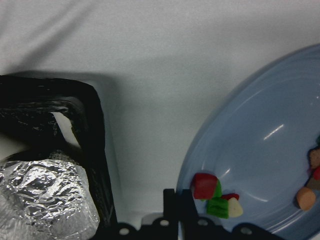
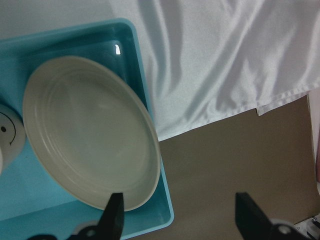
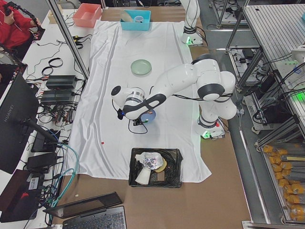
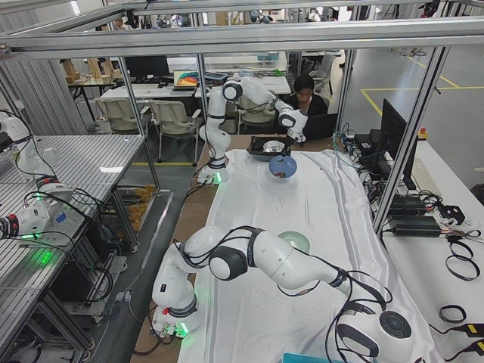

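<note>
A blue plate (image 1: 260, 130) with small coloured food-like pieces (image 1: 205, 185) sits in the left wrist view; my left gripper is at its near rim, fingertips close together, whether on the rim I cannot tell. In the camera right view the blue plate (image 4: 282, 166) is near the black bin. My right gripper is open over a blue bin (image 2: 30, 190), in which a cream plate (image 2: 92, 130) lies beside a white cup (image 2: 7, 135).
A black bin (image 3: 155, 181) with foil (image 3: 152, 160) and other items stands at the near end. A green plate (image 3: 141, 67) lies mid-cloth. The cloth's left part is mostly clear. A pink bin (image 3: 87, 14) stands at the far left.
</note>
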